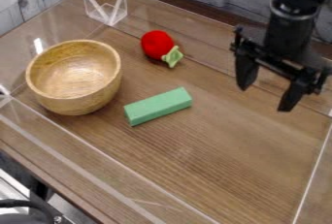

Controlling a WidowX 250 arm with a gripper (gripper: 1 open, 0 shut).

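Note:
My gripper (259, 78) hangs over the right side of the wooden table (208, 170), its two dark prongs pointing down and spread apart, with no object seen between them. A wooden bowl (74, 93) sits at the left. A green block (157, 107) lies right of the bowl, left of my gripper. A red object with a green part (158, 46), perhaps a vegetable, lies at the upper middle.
A clear wire or plastic holder (104, 7) stands at the upper left. The front of the table is bare. The table's edges show at the top left and bottom left.

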